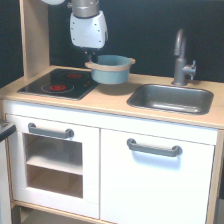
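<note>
A blue-grey pot (112, 76) with tan handles hangs in the air between the stove and the sink, slightly above the counter. My gripper (91, 60) reaches down from the top of the view to the pot's left side. It is shut on the pot, at or near the left handle; the exact grip is too small to make out. Below and left of the pot lies the black stove top (48, 92), its two red-ringed burners uncovered.
The steel sink (172, 98) is empty, with a grey faucet (180, 62) rising behind it. Bare wooden counter (118, 101) separates stove and sink. Beneath are an open-fronted cabinet (91, 160) and a white door (155, 185). A wooden post (36, 40) stands left.
</note>
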